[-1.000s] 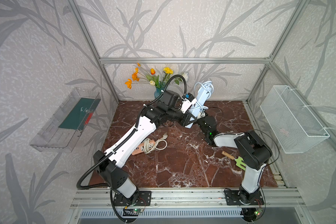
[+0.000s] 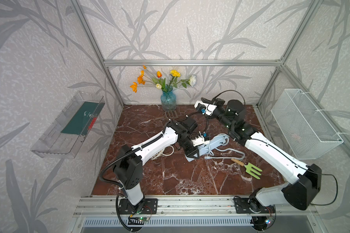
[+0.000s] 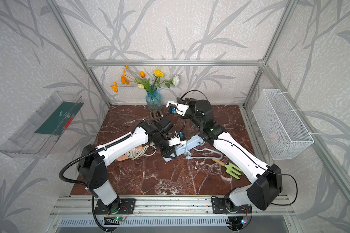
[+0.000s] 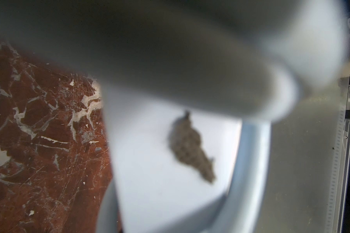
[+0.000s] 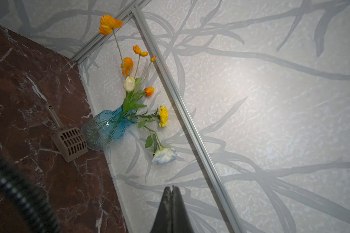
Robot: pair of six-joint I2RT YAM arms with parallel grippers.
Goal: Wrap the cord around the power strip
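The light blue power strip [image 2: 217, 143] lies slanted low over the middle table, with loops of its cord [image 3: 206, 154] round and beside it. My left gripper [image 2: 196, 149] is shut on the strip near its lower left end; its wrist view shows blurred pale plastic and cord very close. My right gripper is raised above and behind the strip, facing the back wall, shut with nothing visible between its fingers. The far end of the strip is partly behind the right arm.
An orange strip [image 3: 126, 154] with cream cord lies left. A green fork [image 2: 252, 170] is front right. The scoop [image 5: 70, 143] and flower vase [image 5: 105, 130] stand at the back; baskets [image 2: 307, 124] hang at the sides.
The left gripper has brought the blue strip down and toward the front from its raised upright position. The right gripper has risen toward the front, away from the cord, which now loops on the table.
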